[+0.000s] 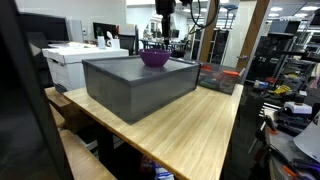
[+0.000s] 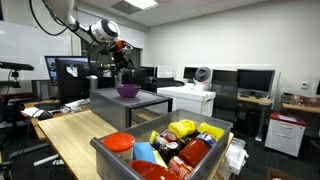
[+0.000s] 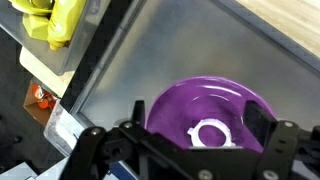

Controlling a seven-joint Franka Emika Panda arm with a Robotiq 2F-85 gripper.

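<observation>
A purple bowl (image 1: pixel 155 58) rests on top of the grey box (image 1: pixel 130 96); from the other side it shows as the same bowl (image 2: pixel 128 91). Looking down into the bowl (image 3: pixel 182 104) in the wrist view, I see a white ring-shaped object (image 3: pixel 196 138) inside it. My gripper is open over the bowl, its two dark fingers apart near the left and right sides. Nothing shows gripped between them. The lower part of the bowl is hidden behind the gripper body.
A grey bin (image 2: pixel 112 165) holds several coloured food items and containers, with yellow items among them. The wooden tabletop (image 1: pixel 190 130) in front of the grey box has wide free room. Monitors stand in the background.
</observation>
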